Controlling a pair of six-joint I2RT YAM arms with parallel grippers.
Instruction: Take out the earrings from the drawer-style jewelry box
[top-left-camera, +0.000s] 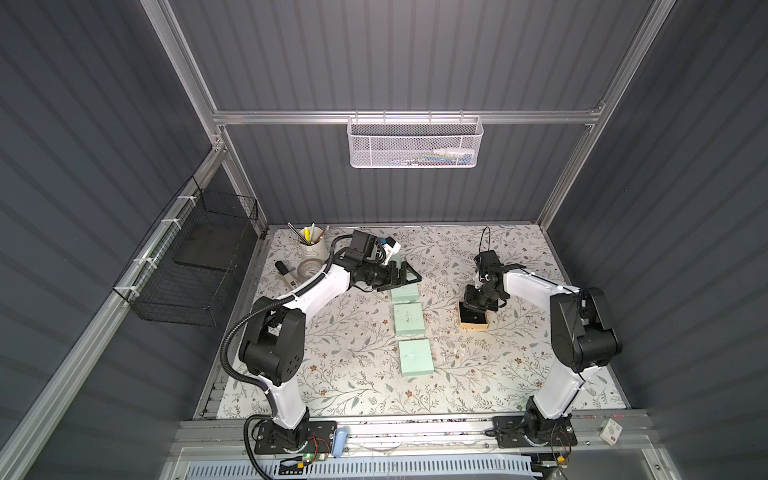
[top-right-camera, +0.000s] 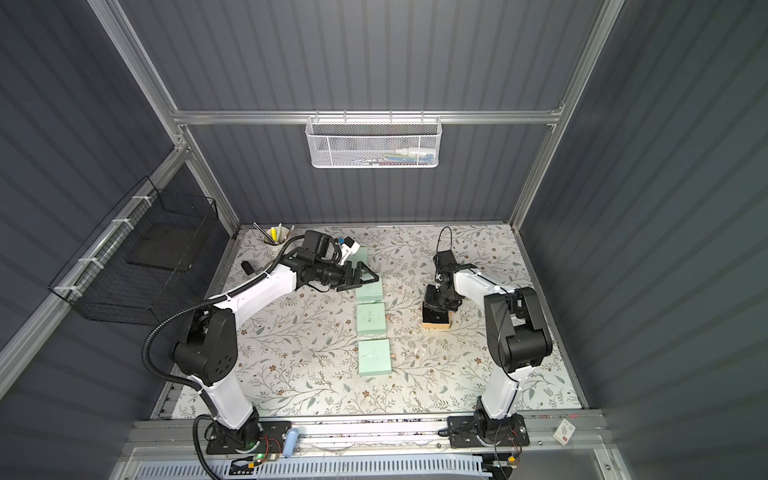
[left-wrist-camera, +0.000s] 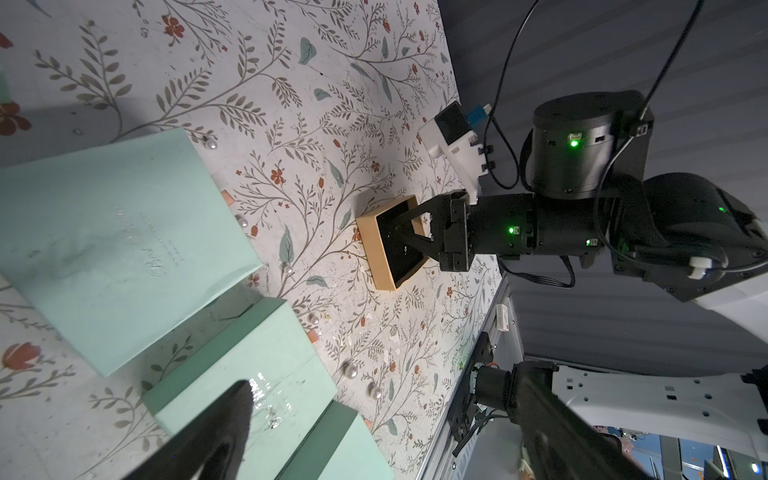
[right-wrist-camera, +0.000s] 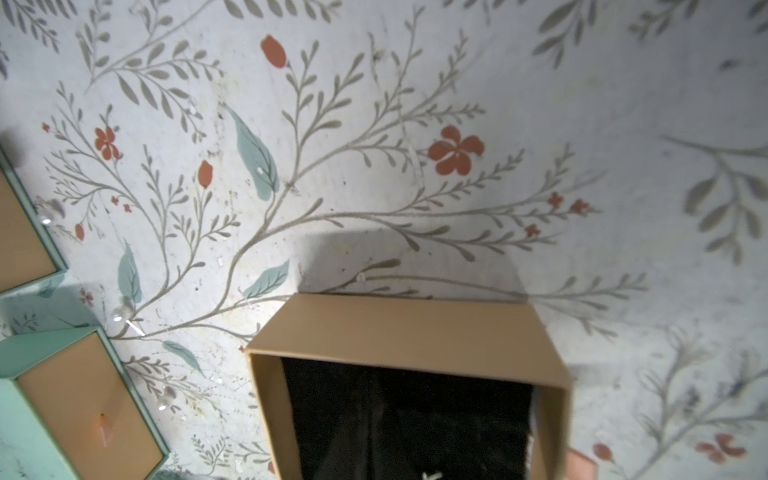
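The tan drawer (top-left-camera: 473, 325), black inside, stands alone at the right of the table. Into it reaches my right gripper, its fingers meeting at the tips. No earring shows between them; a small pale bit (right-wrist-camera: 432, 476) appears inside the drawer at the bottom edge of the right wrist view. Several mint jewelry boxes form a column in the middle, among them the nearest box (top-left-camera: 416, 357) and a middle box (top-left-camera: 409, 318). My left gripper (top-left-camera: 405, 276) is open above the far end of that column, holding nothing. Its blurred finger (left-wrist-camera: 212, 436) shows in the left wrist view.
Small pearl-like beads, such as one bead (left-wrist-camera: 349, 369), lie on the table beside the boxes. A pen cup (top-left-camera: 313, 243) and a round dish (top-left-camera: 310, 269) stand at the back left. Free table lies in front of the drawer.
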